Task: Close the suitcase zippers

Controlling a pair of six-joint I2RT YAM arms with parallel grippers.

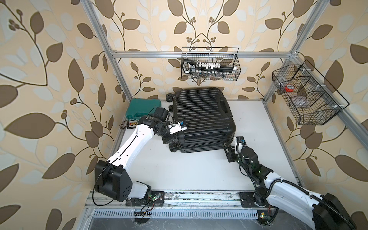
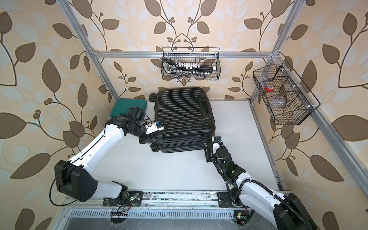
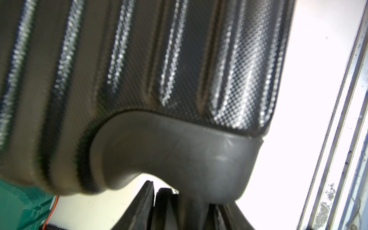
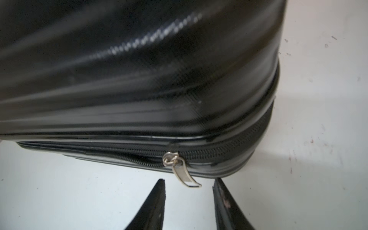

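The black ribbed suitcase [image 1: 203, 115] lies flat on the white table [image 1: 253, 118]. At its left side my left gripper is shut on the dark post of a suitcase wheel mount [image 3: 172, 145]. At the front right corner my right gripper stands open, with a metal zipper pull [image 4: 183, 172] hanging just above and between its fingertips. The zipper [image 4: 218, 153] shows along the suitcase's side, with a loose length of teeth left of the slider.
A green case [image 1: 141, 107] lies at the back left. Wire baskets hang on the back frame [image 1: 210, 63] and right frame [image 1: 310, 95]. The table is clear at the front and right.
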